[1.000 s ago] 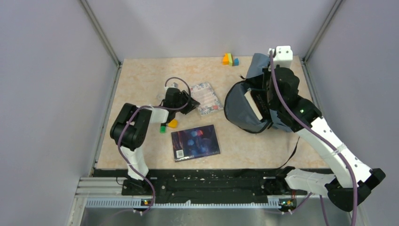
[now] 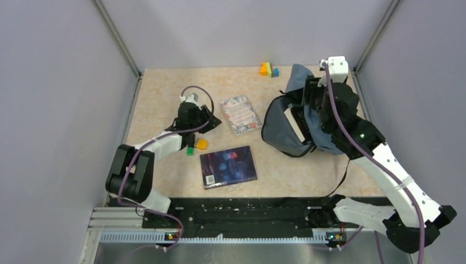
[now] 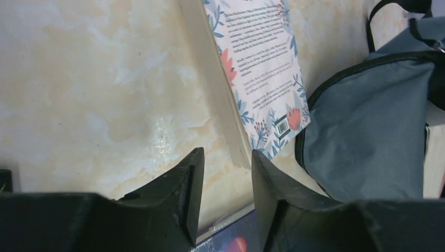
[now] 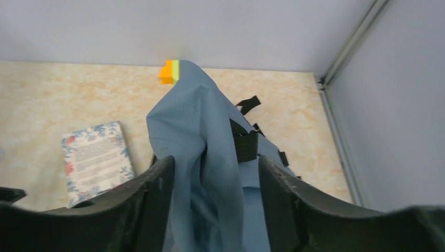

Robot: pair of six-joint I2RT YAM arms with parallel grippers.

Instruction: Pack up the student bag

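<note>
The blue-grey bag (image 2: 283,132) lies gaping on the right of the table, a dark book with pale page edges (image 2: 293,123) in its mouth. Left of it, a flower-bordered book (image 2: 240,115) rests flat; a dark glossy book (image 2: 228,166) lies nearer the front. My left gripper is open and empty, short of the flowered book's near end. Over the bag, my right gripper has its fingers (image 4: 157,181) apart. A raised fold of bag fabric (image 4: 210,131) shows between them, not pinched; whether the left finger touches it I cannot tell.
Orange, yellow and blue blocks (image 2: 268,70) stand at the back edge. A yellow block (image 2: 201,144) and a green block (image 2: 190,150) sit beside my left arm. A bag strap (image 2: 342,181) trails to the front edge. The back left is clear.
The fingers of my left gripper closed at the left edge of the flowered book but did not catch it. My left gripper has drawn back leftward from the flowered book, which stays about where it was. My right gripper has shifted slightly right and its fingers now show spread in the top view.
</note>
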